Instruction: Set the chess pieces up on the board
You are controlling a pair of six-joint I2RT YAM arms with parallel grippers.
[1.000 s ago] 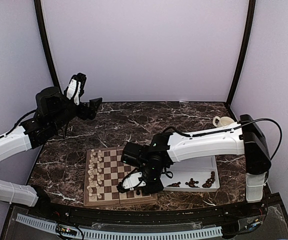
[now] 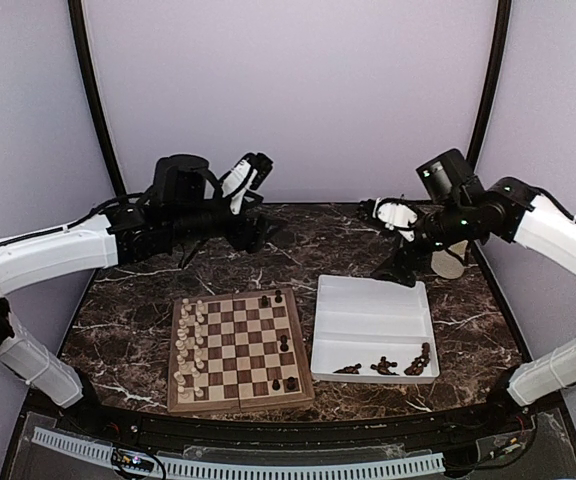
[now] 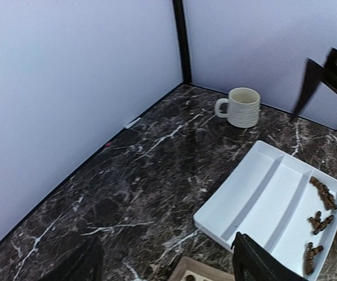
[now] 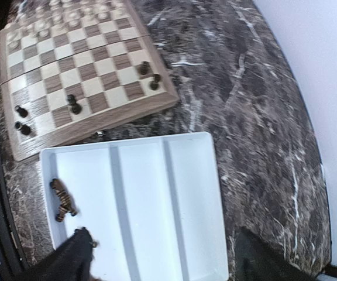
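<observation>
The wooden chessboard (image 2: 240, 346) lies at front centre-left in the top view. Several light pieces (image 2: 198, 354) stand in rows along its left side. On its right side are a few dark pieces (image 2: 284, 343), seen also as dark pieces (image 4: 74, 104) in the right wrist view. More dark pieces (image 2: 384, 366) lie in the front compartment of the white tray (image 2: 373, 338), right of the board. My left gripper is raised behind the board, its fingers apart and empty. Above the tray's back part, my right gripper also has spread fingers with nothing between them.
A whitish mug (image 3: 243, 107) stands on the dark marbled table (image 3: 157, 158) at the back right, partly behind my right arm in the top view. Table behind the board is clear. Pale walls close in the sides and back.
My right arm has swung back and right, from over the board's right side to above the tray, uncovering the dark pieces there. My left arm has moved right from the back left.
</observation>
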